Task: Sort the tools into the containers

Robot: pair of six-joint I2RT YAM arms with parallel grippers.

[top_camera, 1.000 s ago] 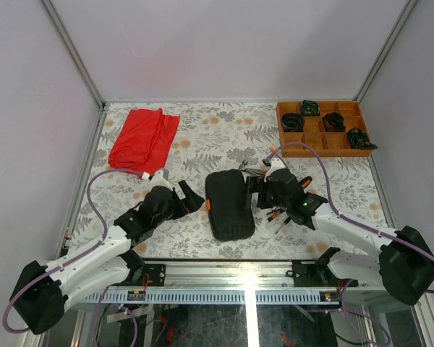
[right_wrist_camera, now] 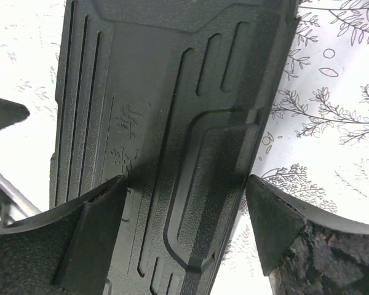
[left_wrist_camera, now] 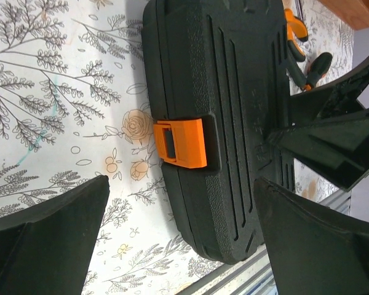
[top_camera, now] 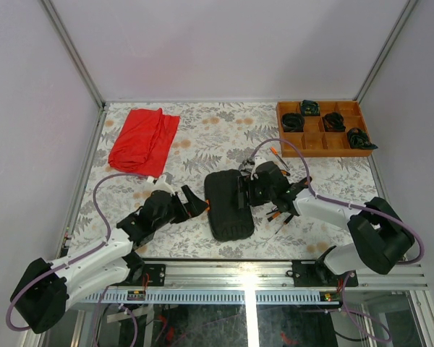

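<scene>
A closed black tool case [top_camera: 228,224] lies flat on the patterned table between my two arms. Its orange latch [left_wrist_camera: 181,143] faces my left gripper, which is open at the case's left side, with the latch ahead of the gap between its fingertips. My right gripper [top_camera: 242,192] reaches over the right part of the case; its fingers [right_wrist_camera: 104,203] are spread apart above the ribbed lid, one over the lid and one by the right edge. Contact with the lid cannot be made out. Loose tools, among them orange-handled pliers [left_wrist_camera: 296,27], lie right of the case, partly hidden by my right arm.
An orange-brown divided box [top_camera: 313,143] at the back right has dark coiled bundles in several compartments. At the back left lies a folded red cloth [top_camera: 142,141]. The back middle of the table is free.
My right gripper has moved left, from the case's right edge to over its lid. My left gripper has shifted slightly right, towards the latch. The case has not visibly moved.
</scene>
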